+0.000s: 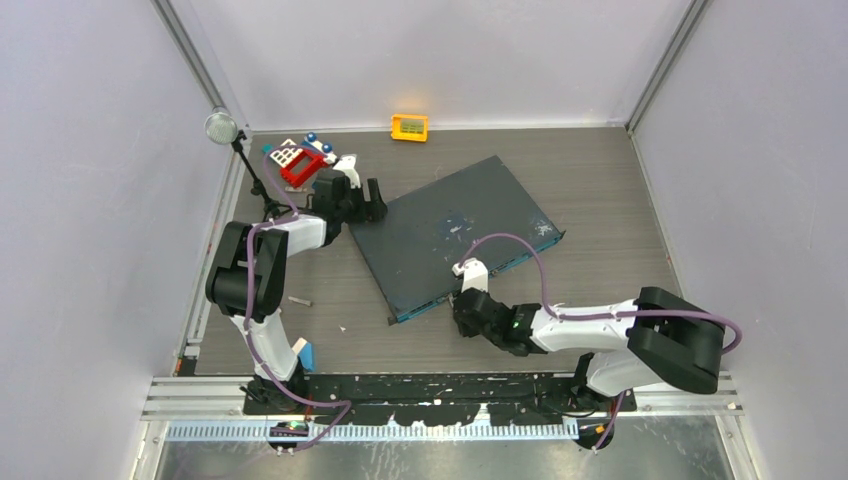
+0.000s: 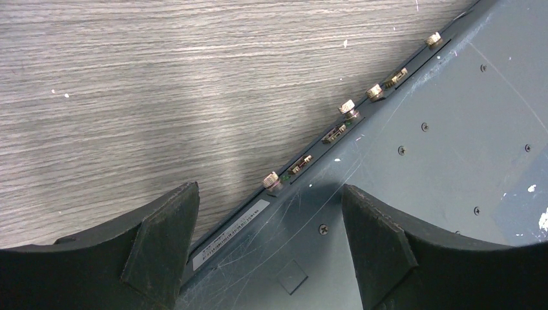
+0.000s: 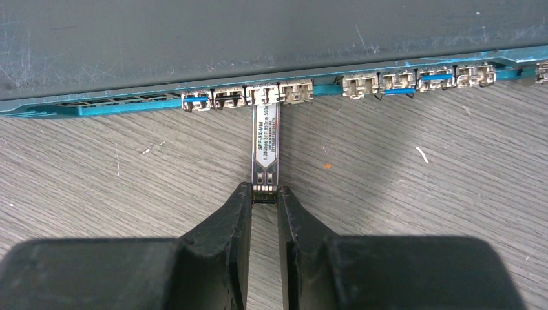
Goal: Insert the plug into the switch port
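The dark flat switch lies angled on the table, a row of metal ports along its teal front edge. A slim SFP plug stands straight out from one port in the left group, its far end at that port. My right gripper is shut on the plug's outer end; how deep the plug sits cannot be told. My left gripper hovers over the switch's other end, fingers apart with nothing between them, above an edge with knurled screws and small connectors.
A yellow box stands at the back. Coloured toys and a lamp on a stand are at the back left. A small loose piece lies on bare table left of the switch. The right side of the table is clear.
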